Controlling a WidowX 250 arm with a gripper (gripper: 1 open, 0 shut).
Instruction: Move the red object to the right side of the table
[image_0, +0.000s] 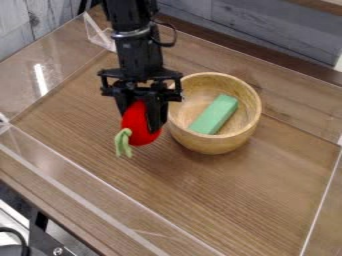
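A red object (143, 122) with a pale green, leafy end hangs in my black gripper (142, 98), left of the bowl. The fingers are shut around its upper part, and its green end points down toward the camera. It appears to be above the table (83, 142), though the exact height is hard to judge. Part of the red surface is hidden behind the fingers.
A round wooden bowl (242, 138) with a green block (215, 115) inside stands close to the gripper's right. Bare table lies in front and to the right of the bowl. Cables sit by the lower left edge.
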